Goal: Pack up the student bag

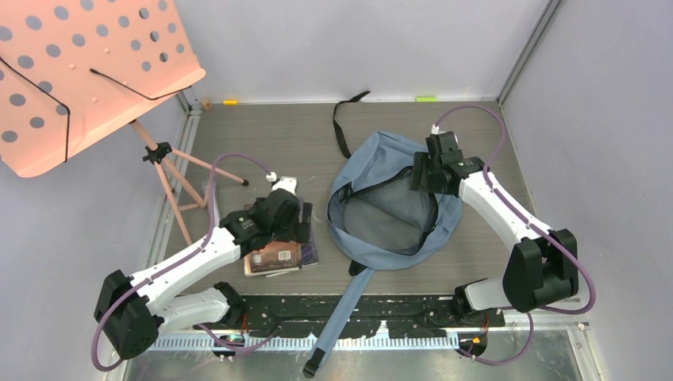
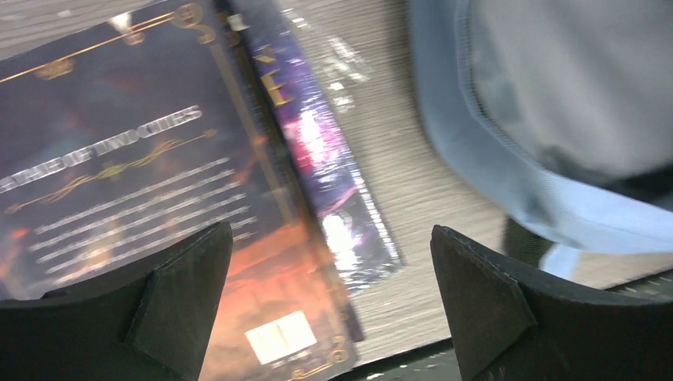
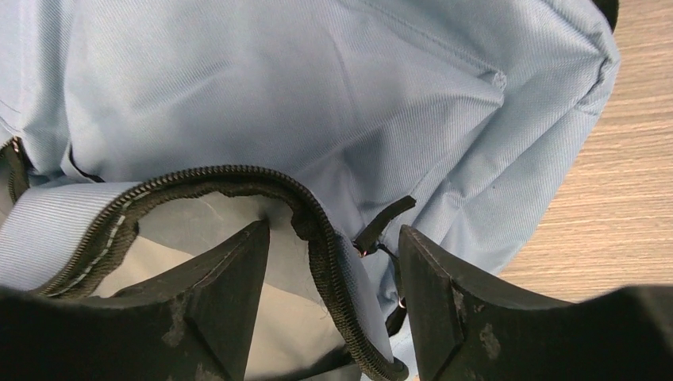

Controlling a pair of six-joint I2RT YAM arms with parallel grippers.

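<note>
A blue backpack [image 1: 365,254] lies unzipped at the centre right, its grey interior showing. My right gripper [image 1: 421,171] is over its upper right rim; in the right wrist view the zipper edge [image 3: 325,262] runs between the parted fingers, and I cannot tell contact. My left gripper [image 1: 294,222] stands open above a stack of books left of the bag. In the left wrist view a dark book [image 2: 119,182] with an orange lower part lies on a purple book [image 2: 341,198], both below the fingers.
A pink perforated board [image 1: 95,71] on a tripod stands at the upper left, its legs reaching onto the table [image 1: 278,135]. A strap [image 1: 337,325] hangs over the front edge onto the rail. The back-left table is mostly clear.
</note>
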